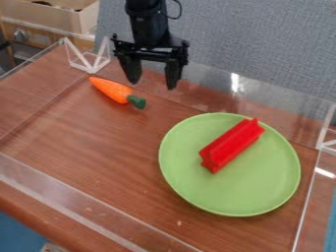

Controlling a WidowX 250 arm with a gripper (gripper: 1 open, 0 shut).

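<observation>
My black gripper [152, 71] hangs at the top centre of the camera view, above the back of the wooden table, its fingers apart with nothing between them. Below and left of it lies an orange toy carrot [113, 90] with a green top. On the right, a green plate [184, 157] holds a red, oblong object [231, 145].
A clear plastic bracket [88, 57] stands at the back left, near a cardboard box [53, 14]. Clear walls edge the wooden table [92, 157], whose left and middle are mostly bare. A grey panel rises behind it.
</observation>
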